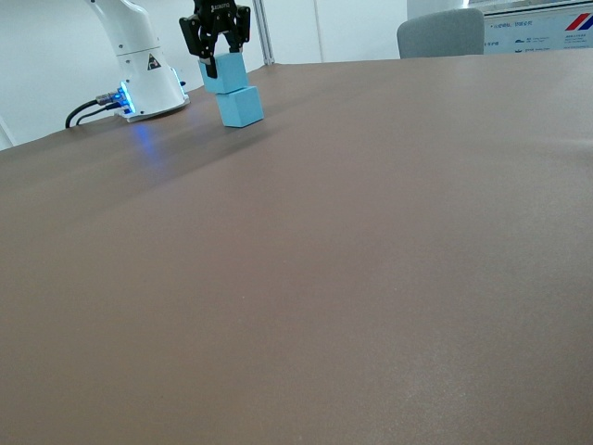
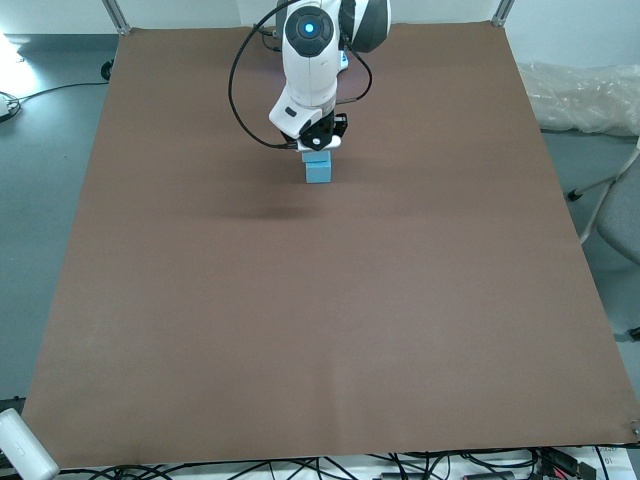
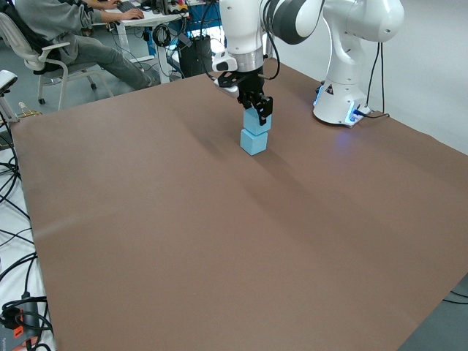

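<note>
Two light blue cubes stand stacked on the brown table point(image 2: 330, 300): the lower cube point(image 1: 240, 108) on the tabletop, the upper cube point(image 1: 227, 78) on it, partly behind the fingers. My black gripper point(image 1: 222, 60) hangs pointing down at the upper cube, its fingers around its top part; whether they press on it I cannot tell. In the right view the lower cube point(image 3: 254, 142) sits below the gripper point(image 3: 257, 115). In the left view the arm hides most of the upper cube and the gripper.
The white arm base point(image 3: 338, 102) stands at the table's back. Most of the tabletop is clear. Cables point(image 2: 430, 468) run along the near edge, a chair point(image 1: 440, 37) stands beyond the table, and a seated person point(image 3: 95, 51) is at another desk.
</note>
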